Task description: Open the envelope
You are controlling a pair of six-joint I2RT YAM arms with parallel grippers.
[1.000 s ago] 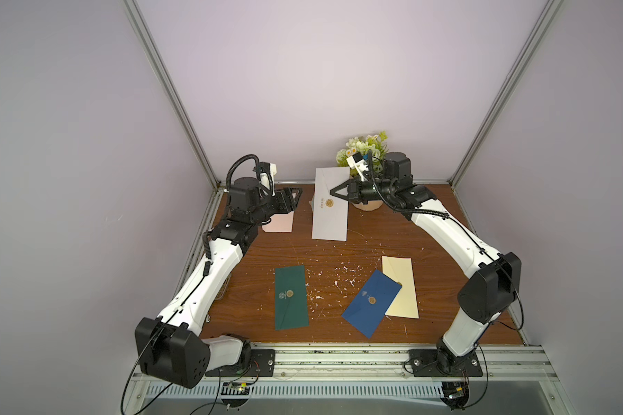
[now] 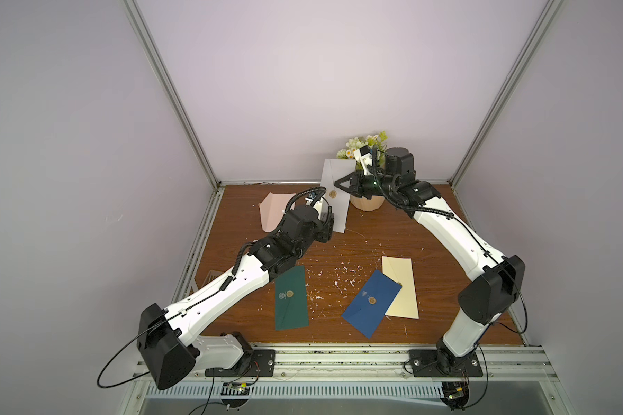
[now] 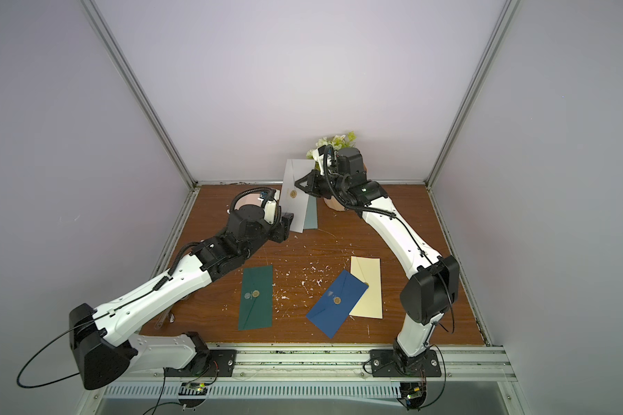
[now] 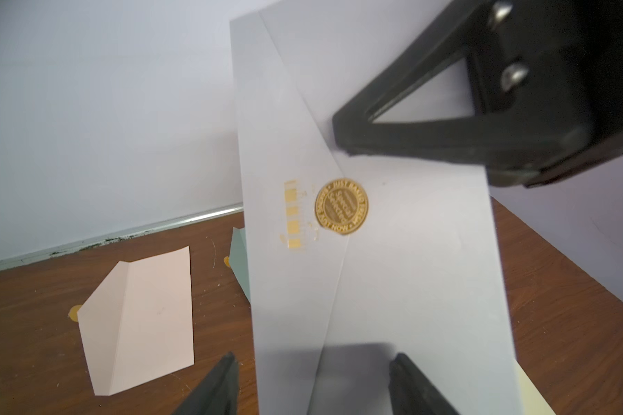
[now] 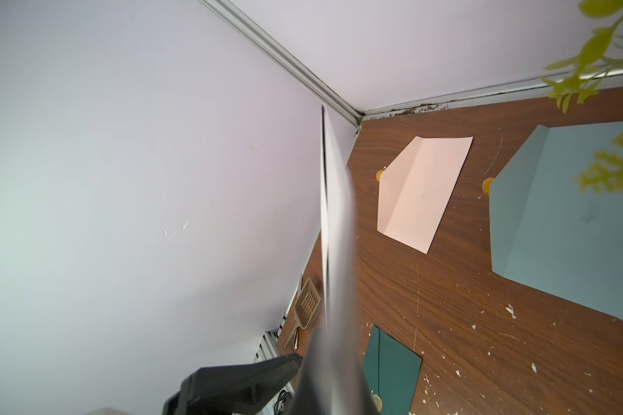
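Note:
A white envelope (image 2: 335,186) with a round gold seal (image 4: 341,206) hangs upright above the table. My right gripper (image 2: 339,183) is shut on its right side, above the seal, as the left wrist view shows. Seen edge-on in the right wrist view, the envelope (image 5: 336,228) is blurred near the fingers. My left gripper faces the envelope's lower part, its fingertips (image 4: 412,380) parted with the white paper in front of them. Whether they touch the paper cannot be told. The diagonal flap line runs down to the seal and lies flat.
Opened pink (image 5: 422,193) and grey-blue (image 5: 567,214) envelopes lie at the back beside a flower pot (image 2: 367,202). Green (image 2: 290,297), blue (image 2: 371,303) and cream (image 2: 407,290) envelopes lie in front. White scraps dot the middle of the table.
My left gripper has swung right and forward, from beside the pink envelope to the white envelope's lower part. The right gripper has raised the envelope slightly and turned it.

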